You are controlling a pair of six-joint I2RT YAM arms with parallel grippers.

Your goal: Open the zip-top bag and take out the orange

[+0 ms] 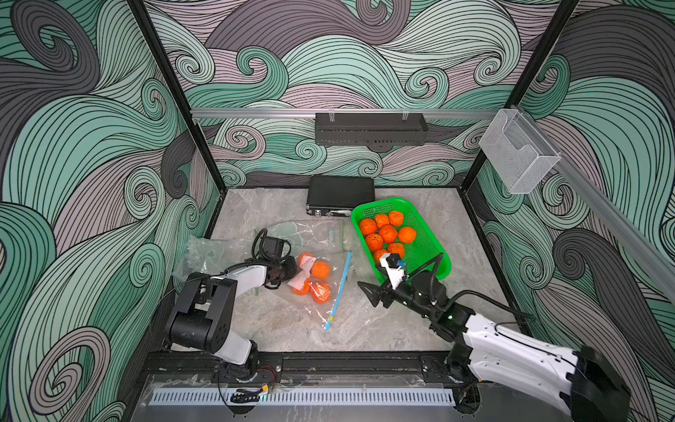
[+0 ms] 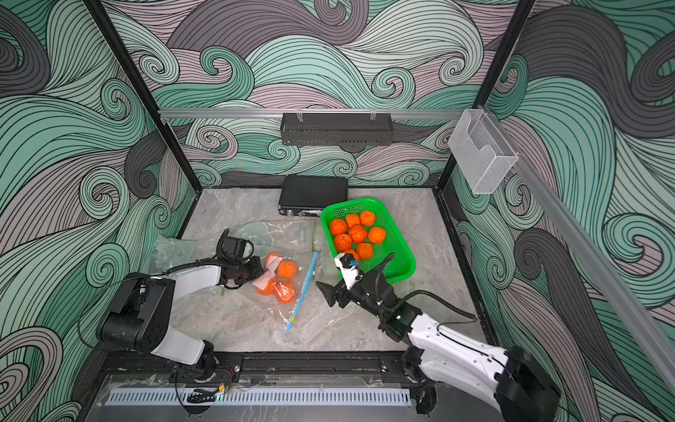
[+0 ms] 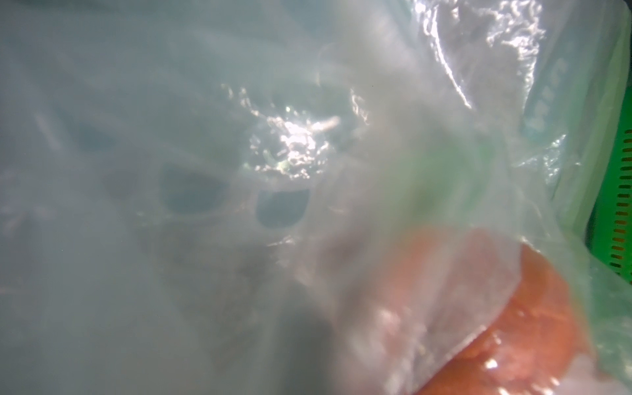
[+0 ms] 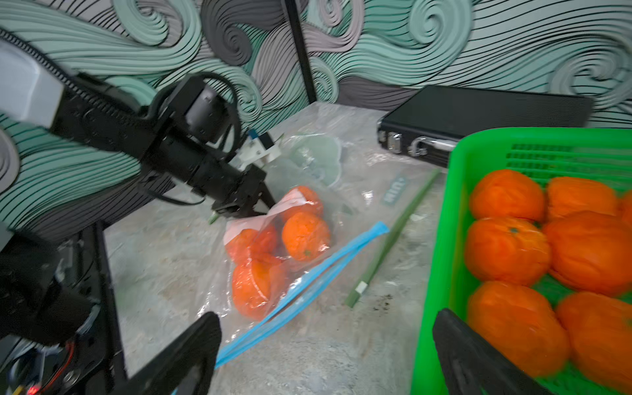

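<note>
A clear bag with a blue zip strip lies on the table, holding several oranges and a pinkish white patch. My left gripper sits low at the bag's left side, beside the oranges; it is shut, with nothing clearly visible between its fingers. The left wrist view is mostly filled with wrinkled plastic and an orange. My right gripper stands open to the right of the zip strip, by the green basket's near corner, with nothing between its fingers.
A green basket of several oranges stands at the right. A black case lies at the back. More clear bags lie to the left and behind. Bare table shows at front centre.
</note>
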